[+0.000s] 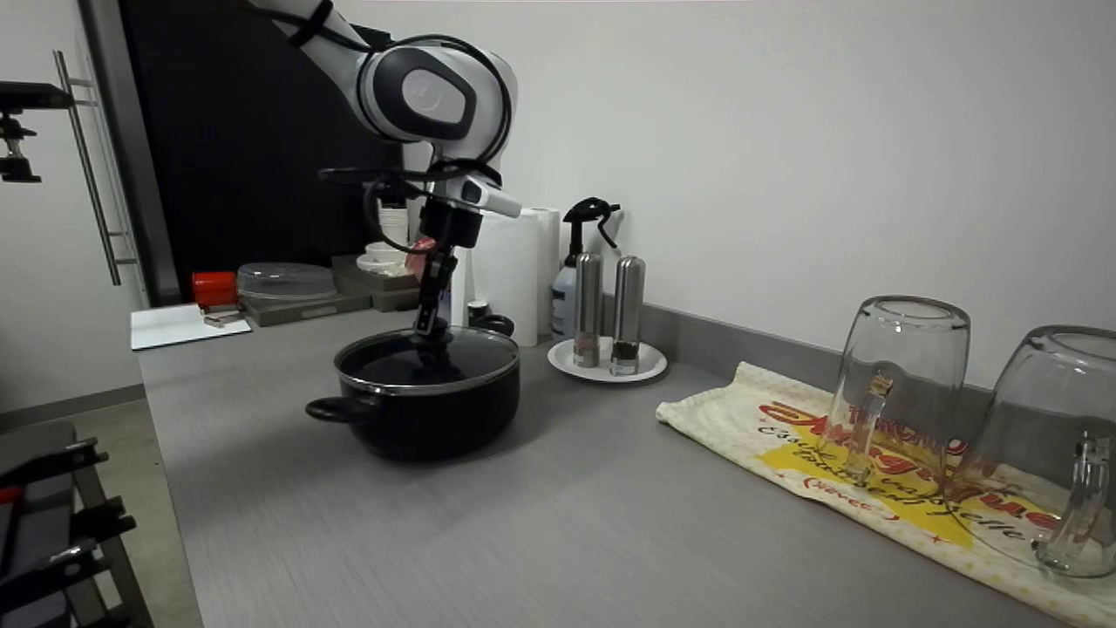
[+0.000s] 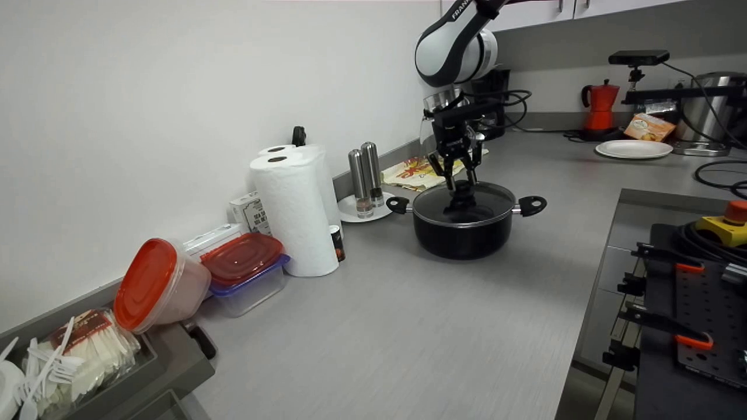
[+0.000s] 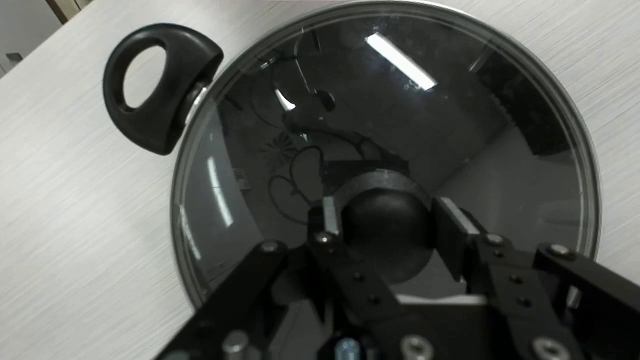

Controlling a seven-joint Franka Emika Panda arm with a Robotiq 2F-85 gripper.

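A black pot stands on the counter, covered by a dark glass lid with a metal rim. From above, my gripper reaches down to the lid's middle. The round black knob sits between the two fingers in the wrist view, and the gripper is shut on it. The lid appears to rest on the pot's rim, with no clear gap in either exterior view. One pot handle shows in the wrist view; the other is out of that frame.
Two steel mills stand on a white plate near the wall, beside paper towel rolls. Upturned glass mugs rest on a printed cloth. The counter in front of the pot is clear.
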